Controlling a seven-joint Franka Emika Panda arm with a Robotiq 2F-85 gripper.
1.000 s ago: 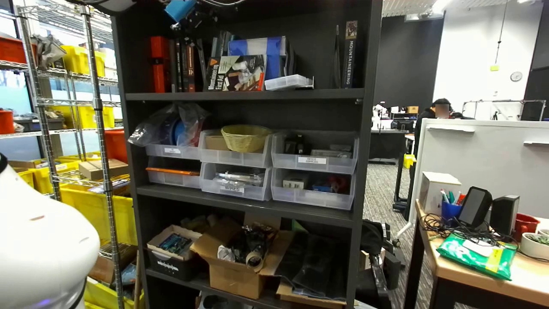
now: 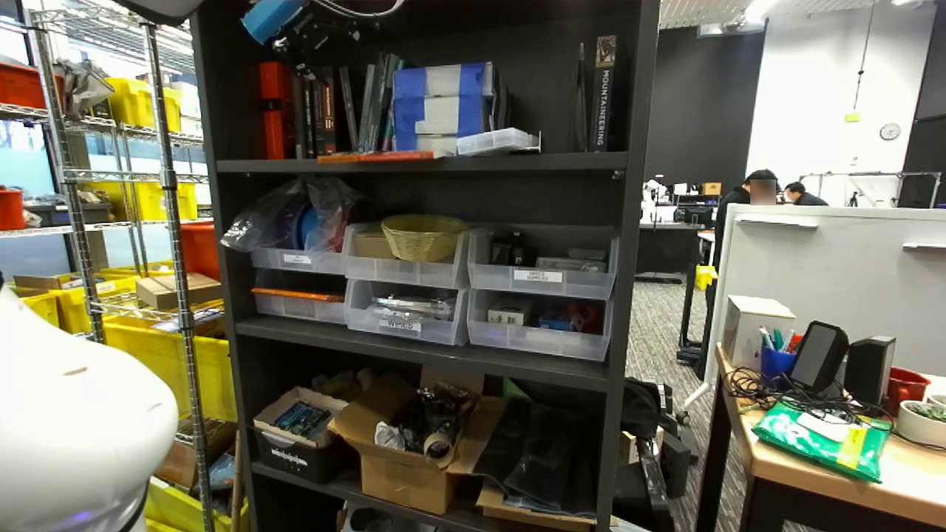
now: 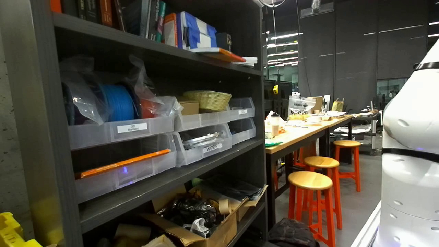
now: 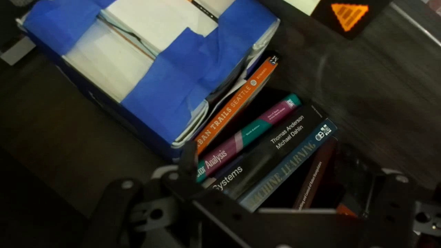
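Note:
My gripper is open in the wrist view, its fingers apart at the lower edge and nothing held between them. Beyond it stands a row of leaning books, among them an orange book (image 4: 235,103), a teal and purple book (image 4: 248,138) and a blue Machine Learning book (image 4: 289,165). Beside them is a box with blue and white wrapping (image 4: 182,74). In exterior view 1 the gripper (image 2: 303,63) hangs in front of the upper books, near the top left. A flat orange-edged First Aid book (image 2: 377,157) lies on the top shelf, jutting over its front edge in exterior view 2.
A clear plastic case (image 2: 498,141) lies at the shelf's front edge, right of the First Aid book. A Mountaineering book (image 2: 604,97) stands at the far right. Between the box and that book the shelf is mostly free. Bins (image 2: 541,266) fill the shelf below.
The First Aid book, its cover facing out a second ago, now lies flat on the shelf. My gripper has shifted left and slightly down in exterior view 1.

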